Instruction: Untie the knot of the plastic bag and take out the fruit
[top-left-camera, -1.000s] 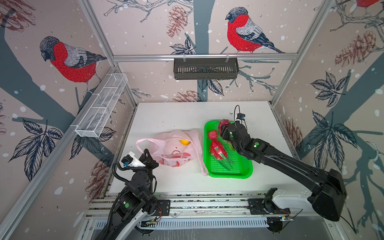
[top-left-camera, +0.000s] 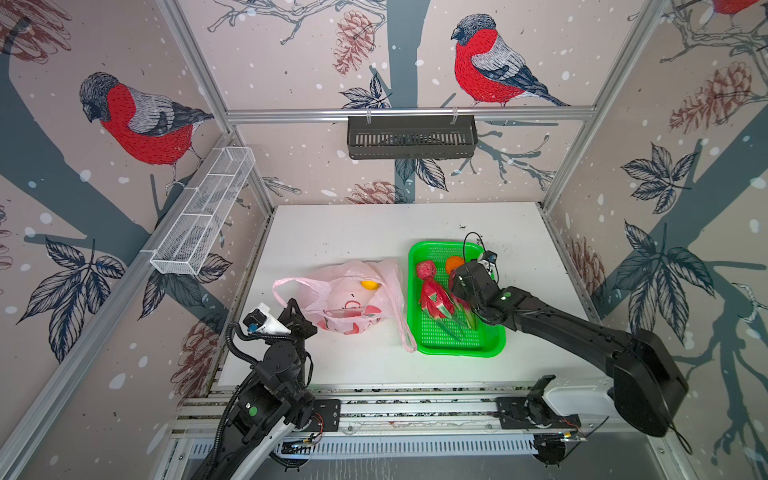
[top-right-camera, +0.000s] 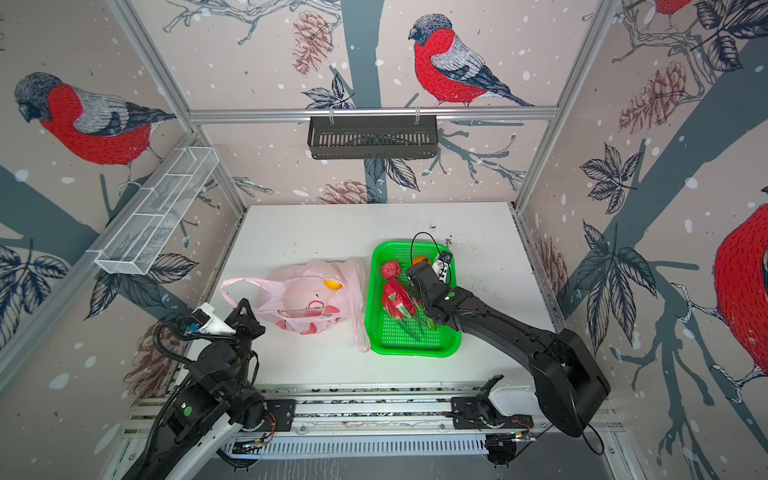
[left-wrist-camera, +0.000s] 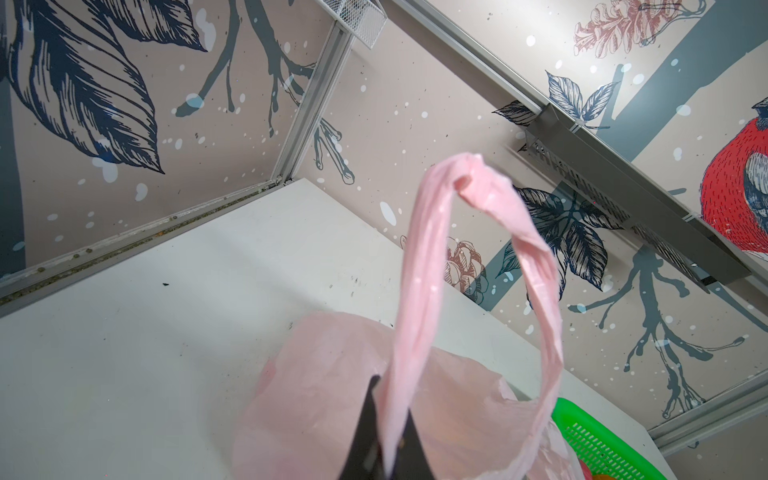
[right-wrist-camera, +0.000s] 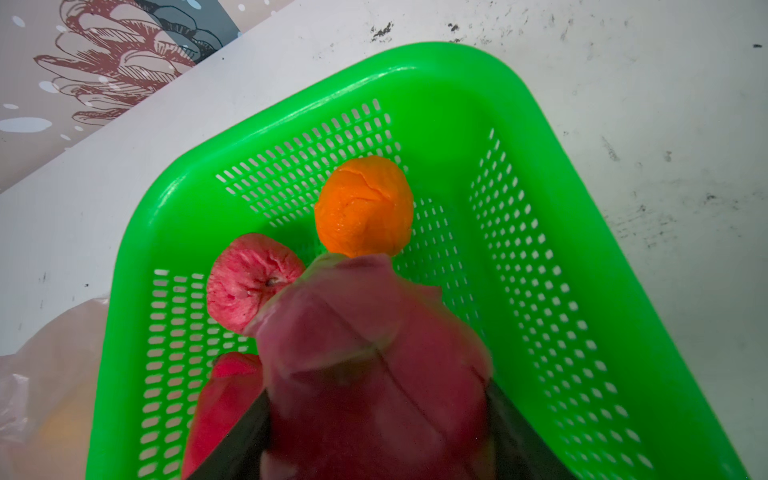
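Observation:
The pink plastic bag (top-left-camera: 349, 297) lies open on the left of the table, a yellow fruit (top-left-camera: 369, 285) inside. One bag handle (left-wrist-camera: 544, 280) stands up in a loop, its lower end between the fingertips of my shut left gripper. Inside the green basket (right-wrist-camera: 552, 128) my right gripper has its fingers on both sides of a dragon fruit (right-wrist-camera: 364, 352). Whether they still press on it cannot be told. An orange (right-wrist-camera: 364, 206), a wrinkled red fruit (right-wrist-camera: 252, 280) and another dragon fruit (right-wrist-camera: 228, 412) are also in the basket.
A white wire rack (top-left-camera: 209, 208) hangs on the left wall and a dark shelf (top-left-camera: 412, 137) on the back wall. The white table (top-left-camera: 344, 228) is bare behind the bag. Bag plastic reaches the basket's left rim.
My right gripper has brought the dragon fruit down and toward the front of the basket, so the orange now shows behind it. The left arm and the bag have stayed put.

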